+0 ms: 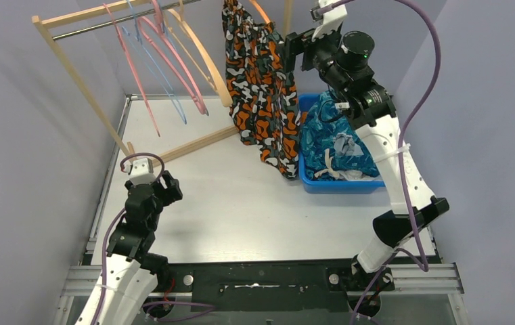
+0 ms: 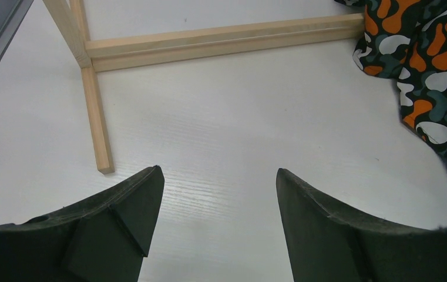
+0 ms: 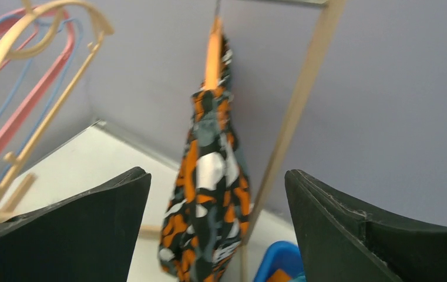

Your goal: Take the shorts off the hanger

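The camouflage shorts, patterned in orange, black, white and grey, hang from an orange hanger on the rack. In the right wrist view the shorts are narrow and edge-on, with the hanger still at their top. My right gripper stands open just right of the shorts' upper part, apart from them. Nothing lies between its fingers. Low at the left, my left gripper is open and empty. The shorts' lower legs show at the upper right of the left wrist view.
Several empty hangers hang left of the shorts on the rack's metal rod. A blue bin with blue cloth stands below my right arm. The rack's wooden base bar crosses the table behind. The table's front middle is clear.
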